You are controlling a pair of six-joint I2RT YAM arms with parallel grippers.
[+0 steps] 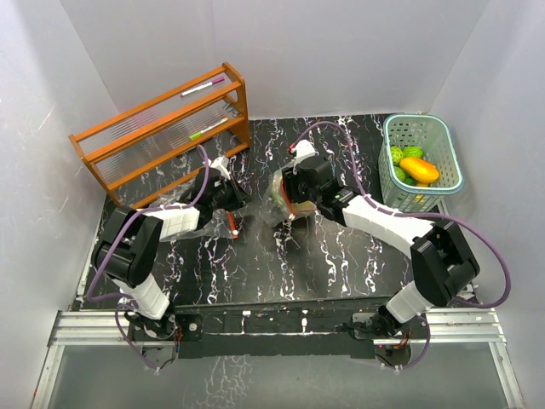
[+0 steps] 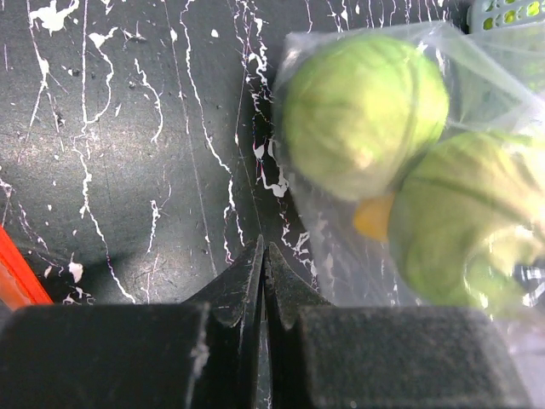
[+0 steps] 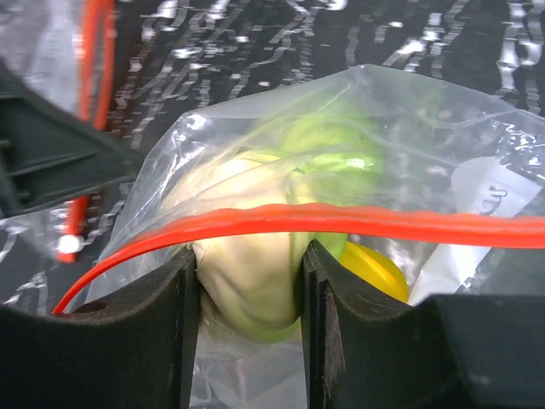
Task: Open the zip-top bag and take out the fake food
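The clear zip bag (image 1: 281, 204) with a red zipper strip is near the middle; in the left wrist view it holds green round fake food (image 2: 362, 111) and something yellow. My right gripper (image 1: 294, 183) is over the bag, its fingers around a pale cream-green piece (image 3: 251, 273) at the bag's mouth. My left gripper (image 1: 238, 200) is shut with nothing visible between its fingers, left of the bag.
A green basket (image 1: 392, 128) with fake food stands at back right. A wooden rack (image 1: 128, 119) stands at back left. Another clear bag with red strip (image 2: 21, 281) lies by my left arm. The front table is clear.
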